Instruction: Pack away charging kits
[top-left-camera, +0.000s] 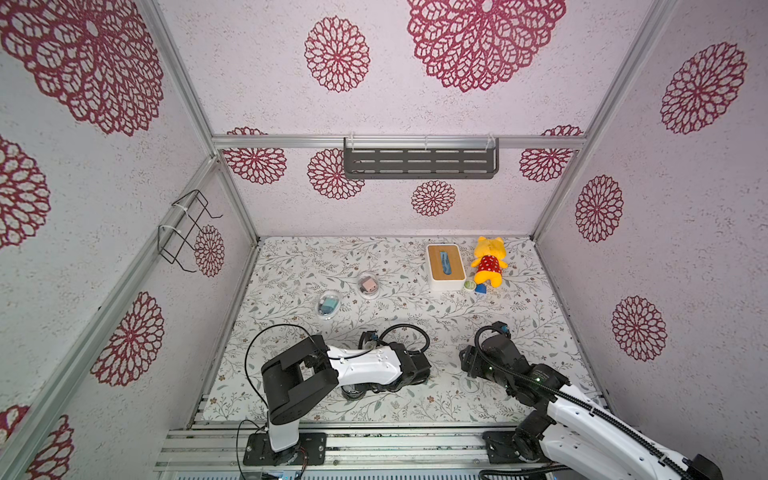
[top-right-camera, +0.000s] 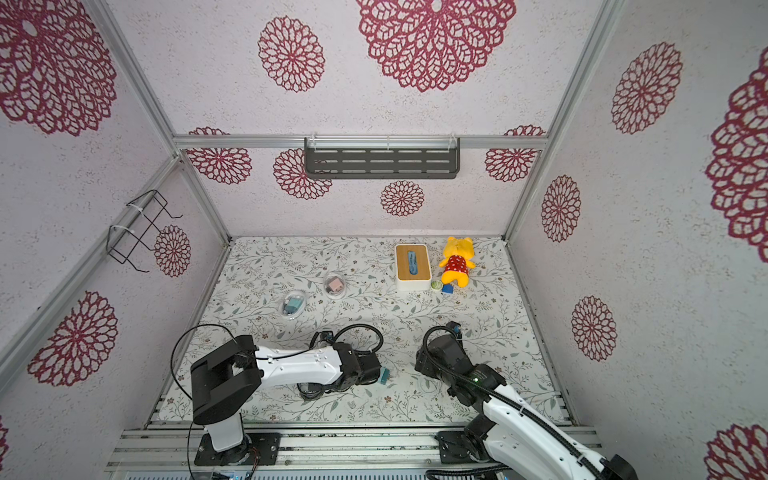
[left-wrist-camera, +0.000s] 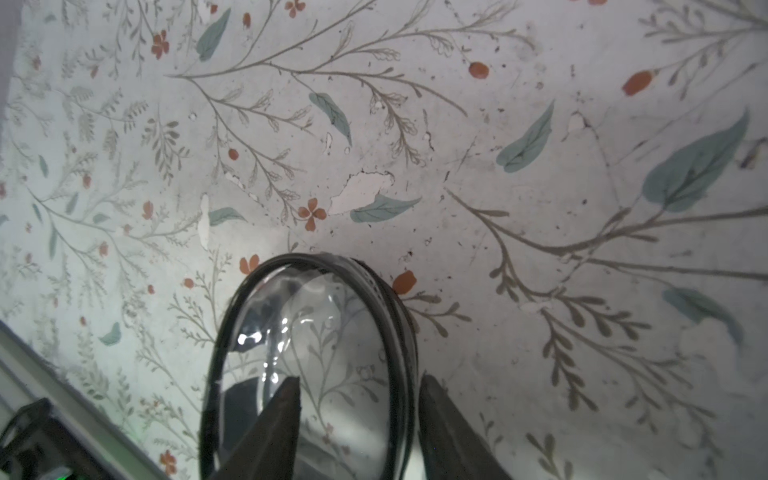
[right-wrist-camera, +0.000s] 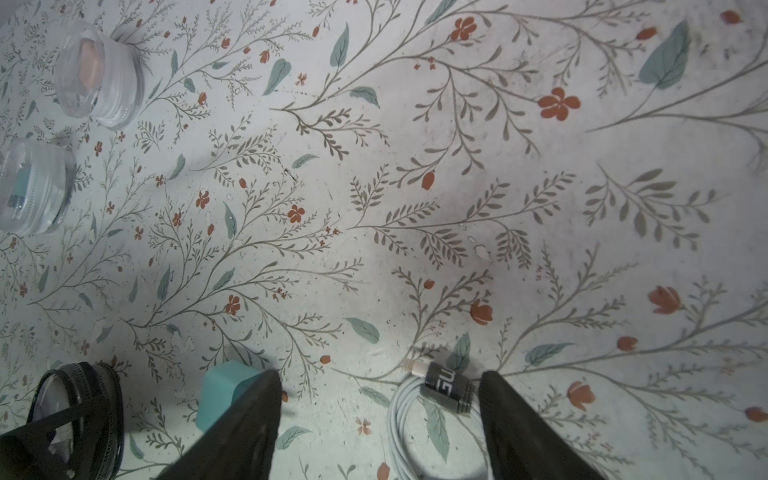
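A clear round case with a black rim (left-wrist-camera: 396, 352) lies flat on the table under my left gripper, which is part open. The gripper's fingers straddle the rim; contact cannot be told. My right gripper is part open above a coiled white cable (right-wrist-camera: 397, 424) with a black plug (right-wrist-camera: 446, 387), seen between its fingers. Beside that, partly behind a finger, lies a teal charger block (right-wrist-camera: 217, 392). Two clear round jars hold chargers: teal in one (top-left-camera: 329, 305), pink in the other (top-left-camera: 368, 285).
A white box with a tan top (top-left-camera: 446, 266) and a blue item on it stands at the back right. A yellow plush bear (top-left-camera: 489, 262) lies beside it. The table's back middle is clear. A grey shelf (top-left-camera: 421, 162) hangs on the back wall.
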